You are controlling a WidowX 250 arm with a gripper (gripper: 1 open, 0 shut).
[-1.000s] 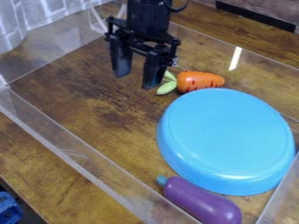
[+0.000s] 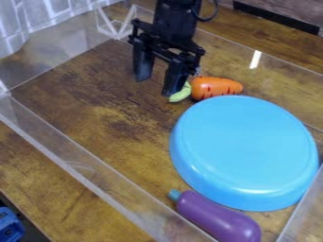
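The black gripper [image 2: 159, 68] hangs at top centre over the wooden floor of a clear-walled tray; whether anything is between its dark fingers is hard to tell. Just right of and behind it lies a toy carrot [image 2: 217, 87] with green leaves, partly hidden by the gripper. A large upturned blue dish or lid [image 2: 244, 153] fills the right middle. A purple toy eggplant [image 2: 214, 215] lies near the bottom right.
Clear plastic walls run along the left and right edges. The wooden floor [image 2: 94, 109] at left and centre is bare. A blue object [image 2: 8, 225] sits outside at the bottom left.
The gripper has moved slightly right in the view, towards the carrot, covering more of the carrot's leaves. The objects appear unmoved.
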